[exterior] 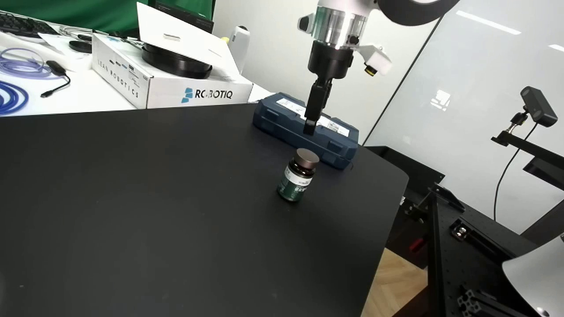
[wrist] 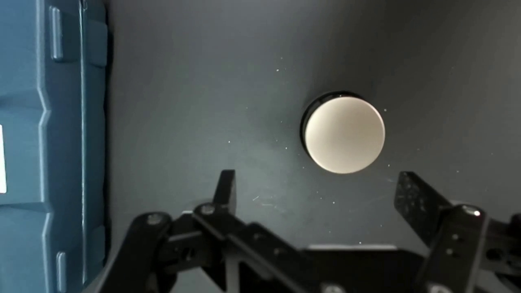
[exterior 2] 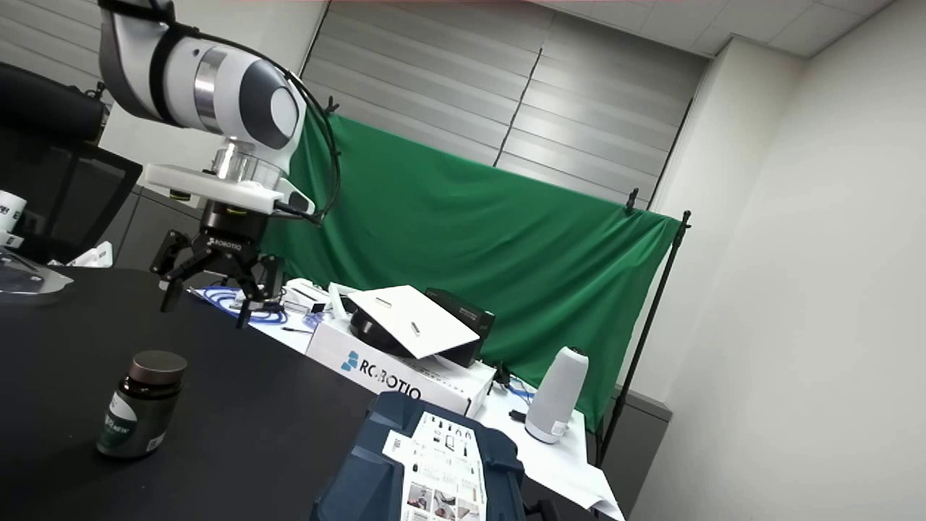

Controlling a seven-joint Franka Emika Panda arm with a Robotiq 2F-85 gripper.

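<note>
A small dark bottle [exterior: 297, 177] with a brown cap and a green and white label stands upright on the black table. In exterior view 2 the same bottle [exterior 2: 143, 407] is at the lower left. Seen from above in the wrist view, its round cap [wrist: 344, 134] lies beyond the fingertips, toward the right finger's side. My gripper is open, its two fingers spread wide with only bare table between them. In exterior view 2 the gripper [exterior 2: 207, 311] hangs above the table, apart from the bottle.
A dark blue case [exterior: 305, 128] lies near the bottle at the table's edge, along the left side of the wrist view. A white Robotiq box [exterior: 174, 84] sits on the white table behind. Most of the black table [exterior: 148, 211] is clear.
</note>
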